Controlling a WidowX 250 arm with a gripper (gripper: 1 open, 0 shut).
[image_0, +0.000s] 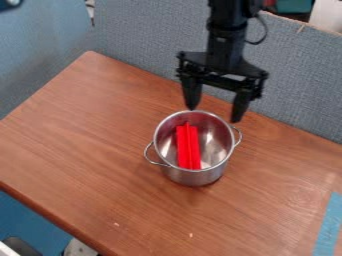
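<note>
A black gripper (215, 105) hangs open at the top centre, its two fingers spread above the rim of a steel pot (205, 173) with wire handles. Red bars (189, 146) lie inside the pot, slightly left of its middle. Nothing shows between the fingers.
The wooden table (94, 150) is clear to the left and front of the pot. A grey padded wall (147, 40) runs behind it. A blue strip (327, 220) lies at the right, and blue floor shows at the lower left.
</note>
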